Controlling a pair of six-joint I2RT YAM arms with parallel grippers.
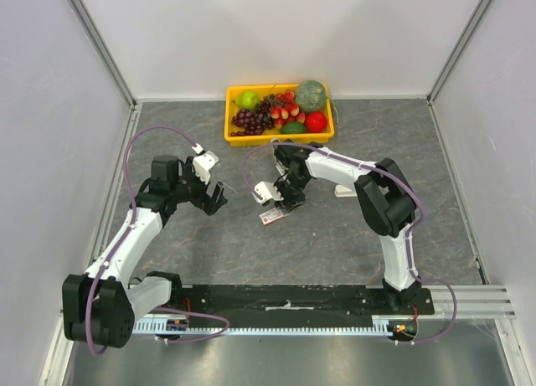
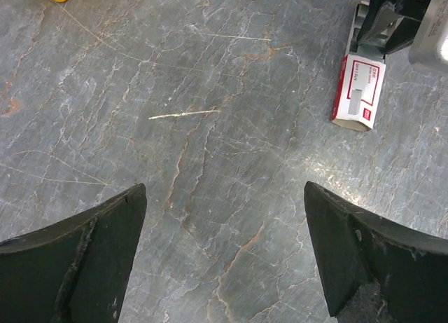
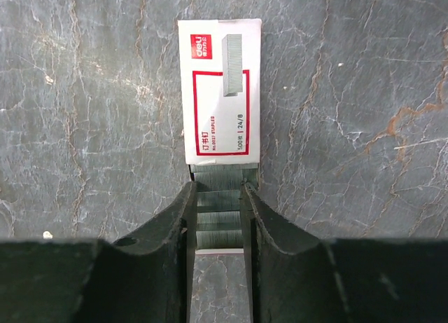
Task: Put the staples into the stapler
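Note:
A white and red staple box (image 3: 220, 92) lies on the grey table, its tray of grey staple strips (image 3: 217, 172) exposed at one end. My right gripper is down over that tray, fingertips at the staples; whether anything is pinched between them is unclear. My left gripper stands open to the left of the box, empty, over bare table. In the top view a silvery object, possibly the stapler (image 1: 279, 164), is mostly hidden behind the right arm.
A yellow crate of fruit (image 1: 234, 135) stands at the back centre. A small white item (image 1: 343, 191) lies right of centre, beside the right arm. The front and left of the table between the arms are mostly clear.

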